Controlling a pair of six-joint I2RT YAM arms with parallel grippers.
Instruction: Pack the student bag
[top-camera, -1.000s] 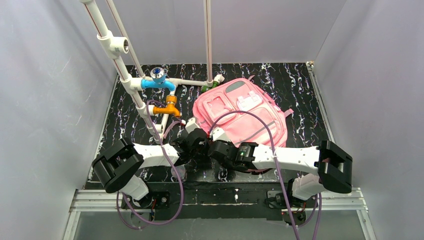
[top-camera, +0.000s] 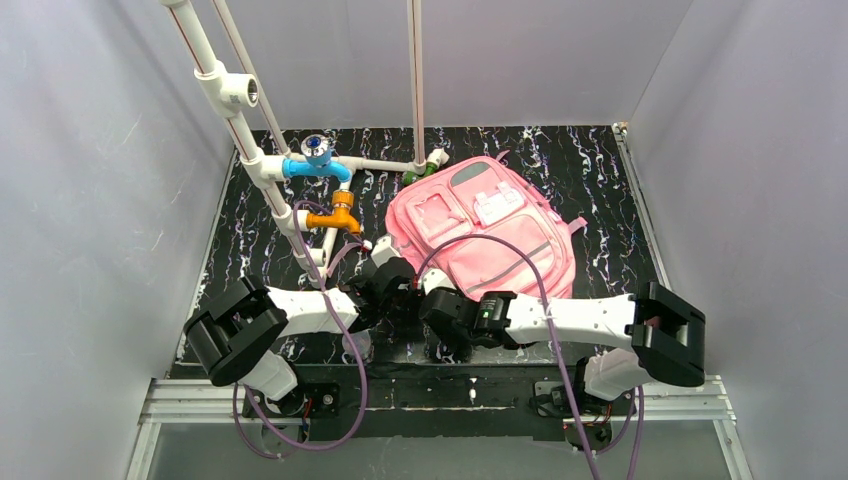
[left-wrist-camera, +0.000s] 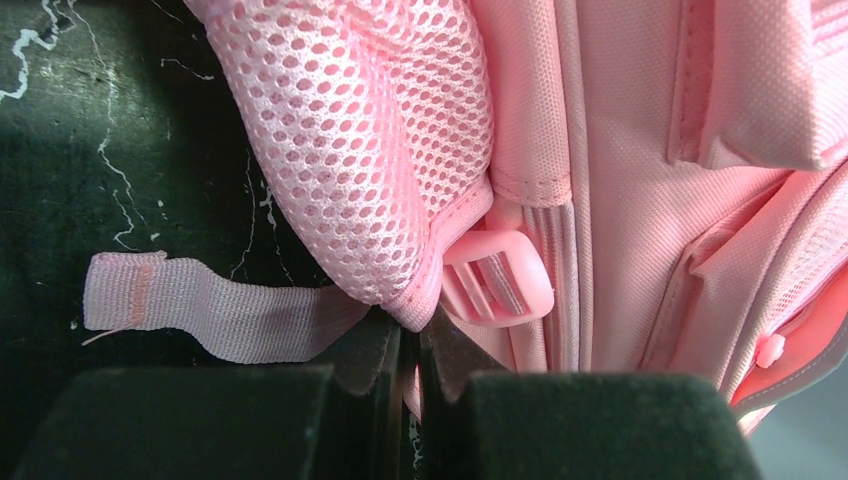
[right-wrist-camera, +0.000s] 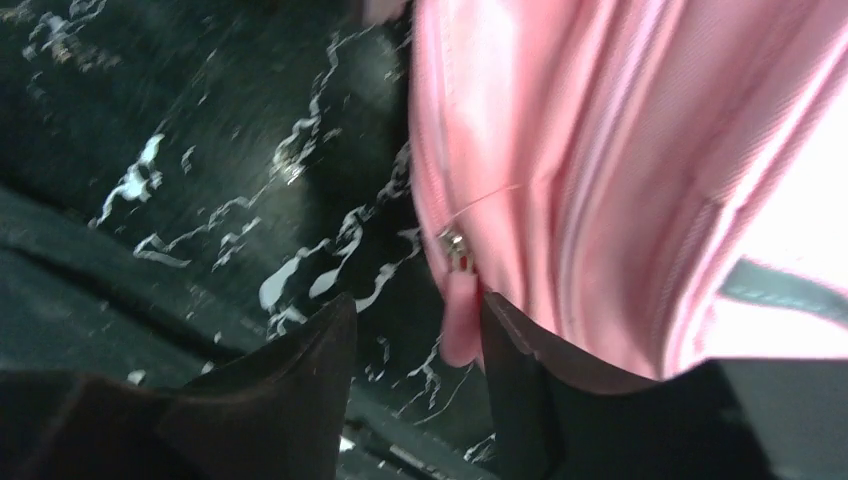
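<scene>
The pink backpack (top-camera: 505, 255) lies flat on the black marble surface, both arms at its near-left edge. My left gripper is shut on the bottom of the pink mesh pocket (left-wrist-camera: 350, 170), beside a pink buckle (left-wrist-camera: 525, 280) and a loose webbing strap (left-wrist-camera: 200, 300). In the right wrist view, my right gripper stands part open around a pink zipper pull (right-wrist-camera: 460, 315) hanging along the bag's edge; the image is blurred, and whether it touches the fingers is unclear.
A pipe frame with a blue valve (top-camera: 315, 168) and an orange tap (top-camera: 335, 220) stands left of the bag. A transparent object (top-camera: 357, 347) sits under the left arm. Bare surface (top-camera: 610, 260) shows at the right.
My right arm has shifted slightly down toward the near edge in the top view. The left arm and the backpack look unchanged.
</scene>
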